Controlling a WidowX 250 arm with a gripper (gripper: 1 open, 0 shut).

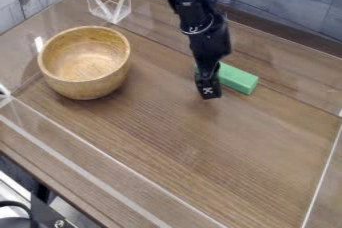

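Observation:
My black gripper (207, 72) is low over the table (187, 157), reaching down from the top of the view with its fingers open beside the left end of a green block (238, 80). The block lies on the wooden surface, its left end partly hidden by the gripper. Whether the fingers touch it cannot be told.
A wooden bowl (84, 54) sits at the left. A clear plastic V-shaped stand (111, 4) is at the upper left near the back. The front and right of the table are clear.

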